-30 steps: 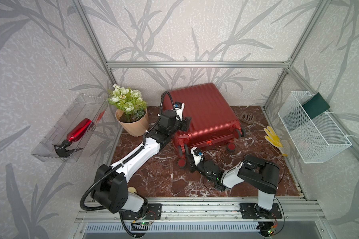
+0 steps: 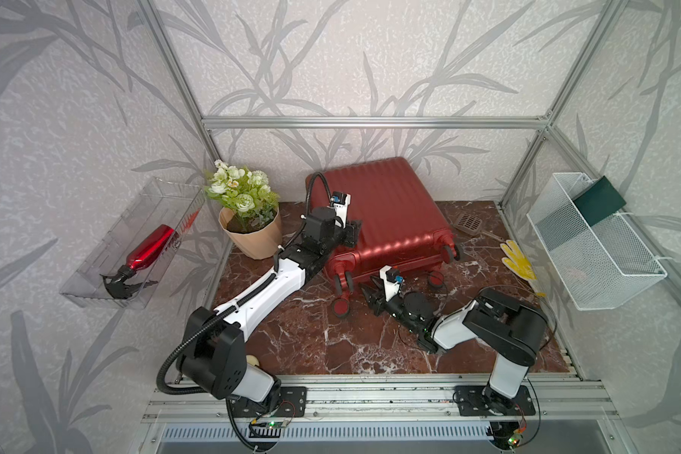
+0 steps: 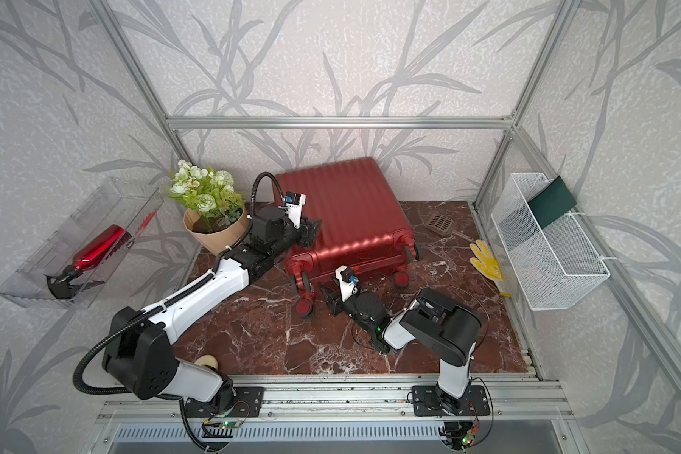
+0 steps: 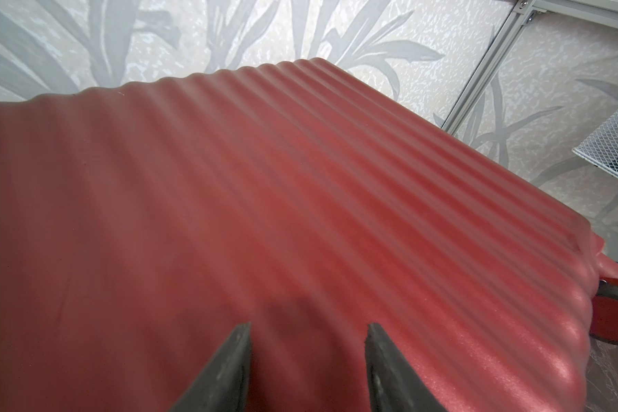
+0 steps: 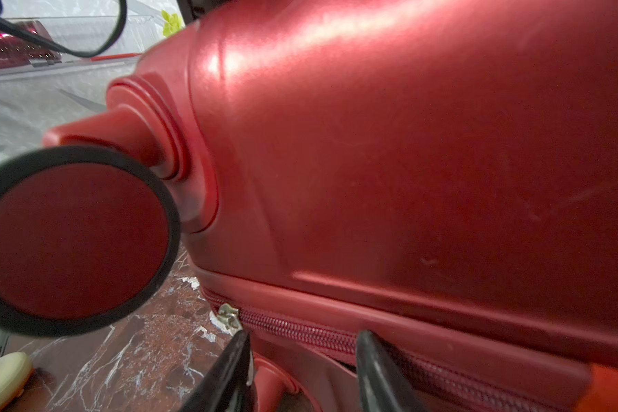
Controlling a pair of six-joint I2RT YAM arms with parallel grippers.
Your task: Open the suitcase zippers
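A red ribbed suitcase (image 2: 378, 204) lies flat on the marble table, wheels toward the front. My left gripper is open over its top near the front left, with only the ribbed shell showing behind the fingers. My right gripper is open, low at the front face by the left wheel (image 5: 72, 240). In the right wrist view the zipper track (image 5: 295, 329) runs along the lower seam, with a metal slider (image 5: 228, 317) just beyond the left fingertip.
A flower pot (image 2: 249, 240) stands left of the suitcase, near my left arm. A clear basket (image 2: 90, 280) and a white mesh basket (image 2: 597, 257) hang on the side walls. A yellow glove (image 2: 518, 265) and a slotted scoop (image 3: 439, 223) lie at the right.
My right gripper went rightward and up from one second ago, its arm changing posture. The left arm has barely moved.
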